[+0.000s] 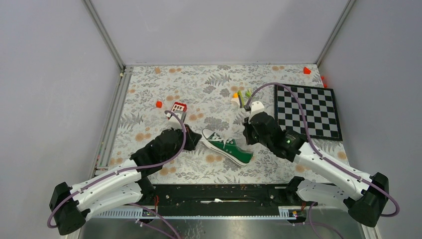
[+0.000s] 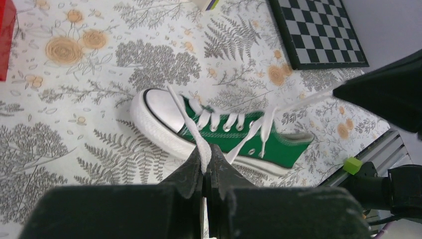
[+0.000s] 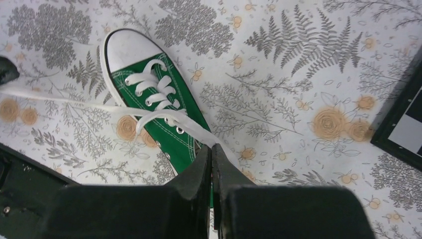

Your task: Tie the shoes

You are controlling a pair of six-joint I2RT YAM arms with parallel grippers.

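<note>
A green sneaker (image 1: 231, 152) with a white toe and white laces lies on the patterned mat between my grippers, seen also in the left wrist view (image 2: 229, 139) and right wrist view (image 3: 174, 139). My left gripper, left of the shoe in the top view, is shut on a white lace (image 2: 191, 127) stretched from its tip. My right gripper, to the right of and above the shoe, is shut on the other lace (image 3: 196, 129), which runs up from the shoe's middle.
A checkered board (image 1: 308, 112) lies at the right. A red and white box (image 1: 179, 107) and small colored pieces (image 1: 244, 97) are behind the shoe. Small red blocks (image 1: 158, 104) lie farther out. The mat's left part is clear.
</note>
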